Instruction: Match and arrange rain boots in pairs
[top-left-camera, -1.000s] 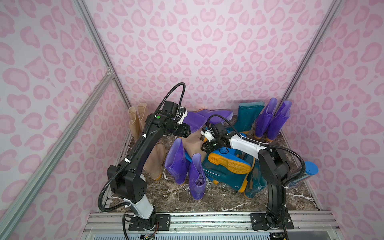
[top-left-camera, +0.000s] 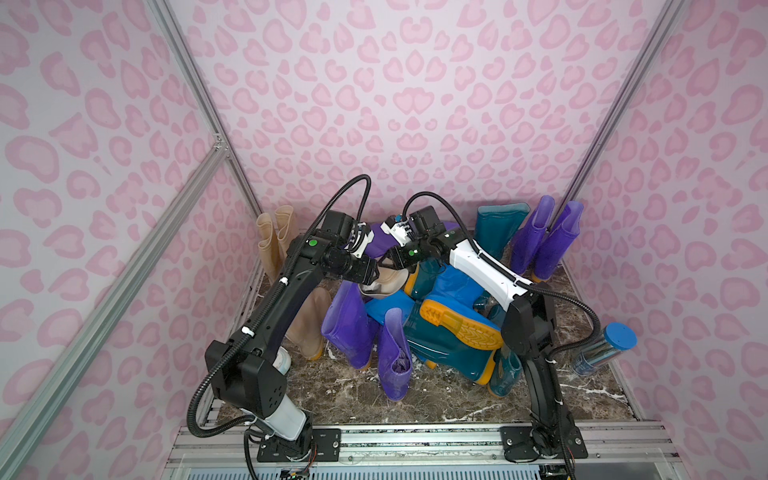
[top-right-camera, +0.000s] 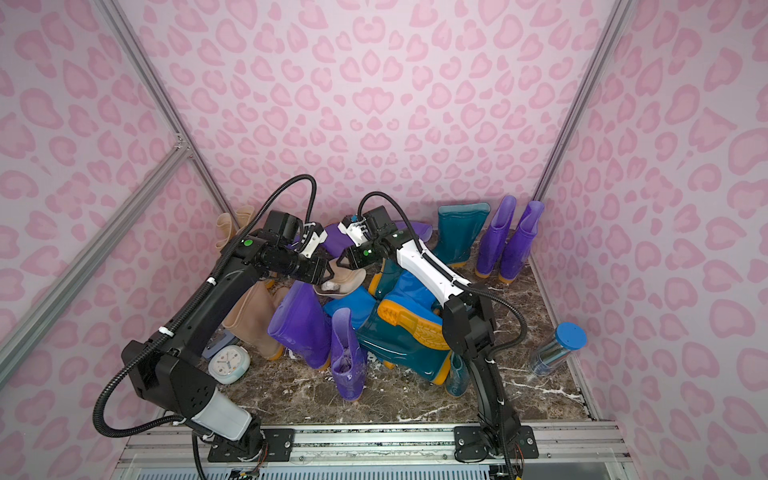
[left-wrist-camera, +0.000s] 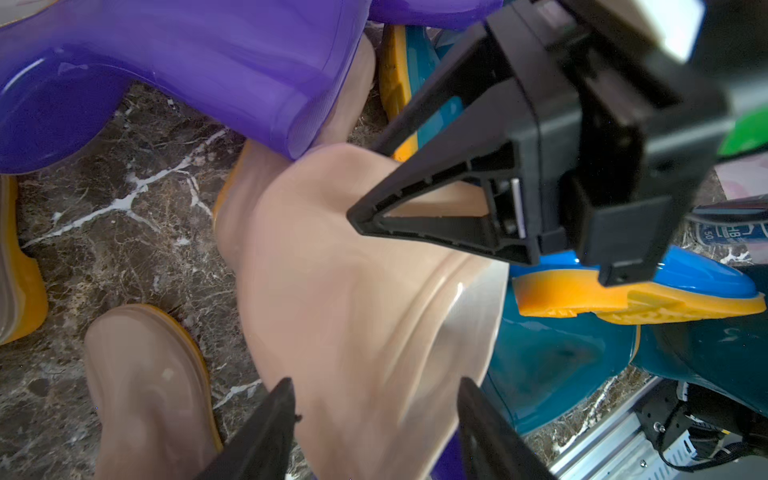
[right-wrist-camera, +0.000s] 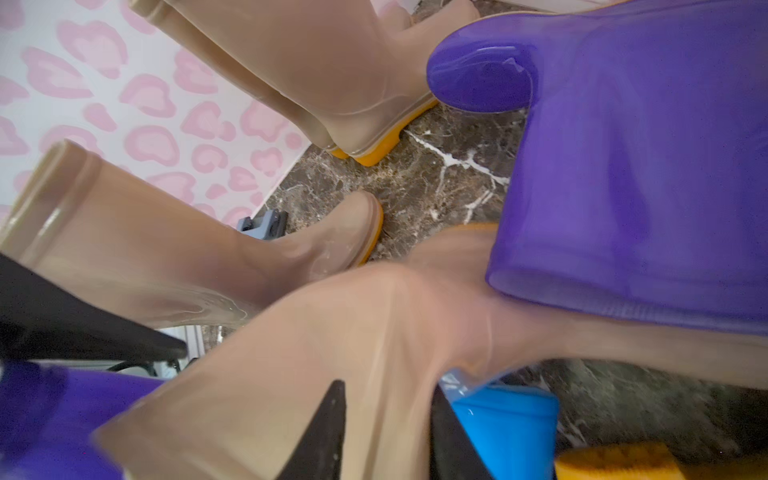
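Observation:
A beige boot (top-left-camera: 385, 281) lies in the middle with its shaft raised and its opening toward the front. My left gripper stands open above that shaft, its fingers wide apart and not closed on it. Coming across from the right, my right gripper has beige material below and between its partly spread fingers; whether they grip it I cannot tell. Another beige boot (top-left-camera: 310, 320) stands at the front left, and a beige pair (top-left-camera: 276, 236) at the back left. Two purple boots (top-left-camera: 349, 324) stand at the front. A purple pair (top-left-camera: 548, 240) stands at the back right.
Blue (top-left-camera: 456, 292) and teal boots (top-left-camera: 436, 340) with yellow soles lie piled in the middle. A teal boot (top-left-camera: 497, 228) stands at the back. A blue-lidded clear jar (top-left-camera: 604, 349) is at the right, a white clock (top-right-camera: 229, 365) at the left. The front strip is mostly clear.
My right gripper has moved left and back toward the left one. The beige boot's shaft has risen and turned its opening forward. My left gripper has shifted slightly lower.

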